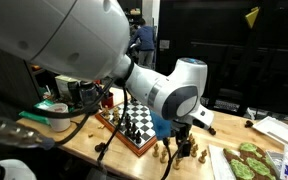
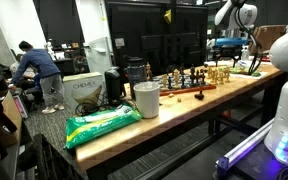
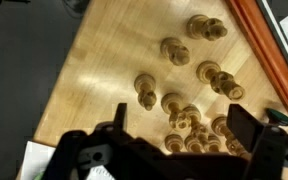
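Observation:
Several light-brown chess pieces stand on the wooden table below my gripper. In the wrist view, one piece [image 3: 145, 91] stands apart toward the table edge, and a tight cluster including a pawn [image 3: 172, 104] sits just ahead of the fingers. Several chess pieces show between my fingers, which are wide apart. Exterior view 1 has the gripper low over the table, right of the chessboard [image 1: 114, 138], its tips partly hidden by the arm. Dark pieces [image 1: 135, 130] stand on the board.
A tray with green and brown patches [image 1: 246, 163] lies right of the gripper. A red-brown board edge [image 3: 269, 55] borders the pieces in the wrist view. Exterior view 2 includes a green bag [image 2: 104, 124] and a white container [image 2: 146, 99] at the table's near end.

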